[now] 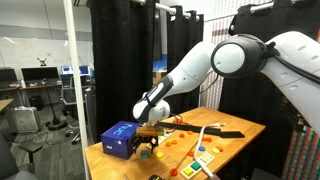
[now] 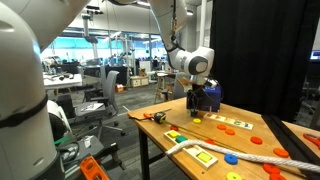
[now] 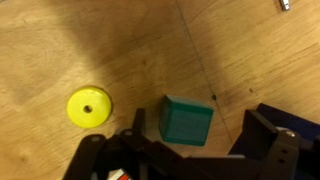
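In the wrist view, a green block [image 3: 186,122] sits on the wooden table, between the two spread fingers of my gripper. The gap on the block's right is wider than the one on its left. In exterior view 1 my gripper [image 1: 147,143] points down just above the green block [image 1: 145,154], partly covering it. The fingers stand open; whether the fingertips reach down beside the block cannot be told. A yellow disc [image 3: 89,107] with a dark centre hole lies to the block's left in the wrist view.
A blue box [image 1: 117,139] stands close beside the gripper. Several coloured discs and a white rope [image 2: 236,154] are spread over the table, near a yellow-green piece [image 2: 200,155]. Bare wood surrounds the block on its upper side in the wrist view.
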